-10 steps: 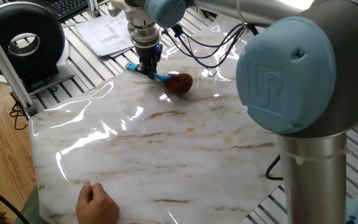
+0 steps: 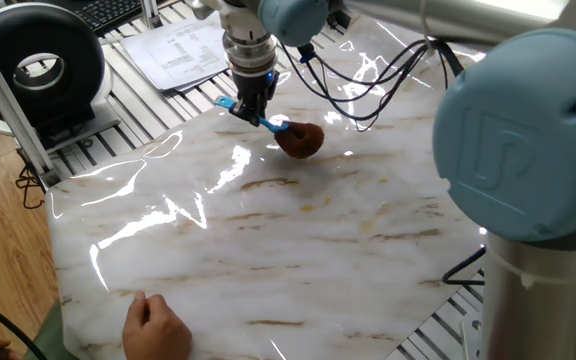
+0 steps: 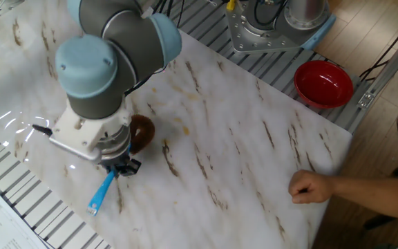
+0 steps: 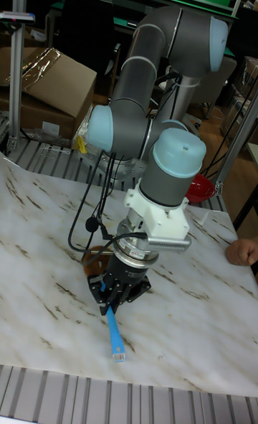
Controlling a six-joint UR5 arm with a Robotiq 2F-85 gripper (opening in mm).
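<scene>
A brush with a round brown bristle head (image 2: 300, 141) and a blue handle (image 3: 101, 193) is in the grip of my gripper (image 2: 254, 116). The black fingers are closed around the handle, and its flat blue end (image 4: 116, 345) sticks out on the side away from the bristles. In exterior view 2 the brown head (image 3: 141, 134) is partly covered by the wrist. The head is low over the marbled tabletop (image 2: 268, 240); whether it touches cannot be made out.
Small yellow spots (image 3: 185, 130) mark the tabletop. Beyond its edge by the robot base stands a red bowl (image 3: 323, 84). A person's hand (image 2: 156, 328) rests on one edge of the table. Papers (image 2: 174, 54) lie off the far edge. The table's middle is free.
In exterior view 1 the gripper and the brush have shifted a little to the right, and the arm's large blue joint has moved right too. The handle has stayed in the grip.
</scene>
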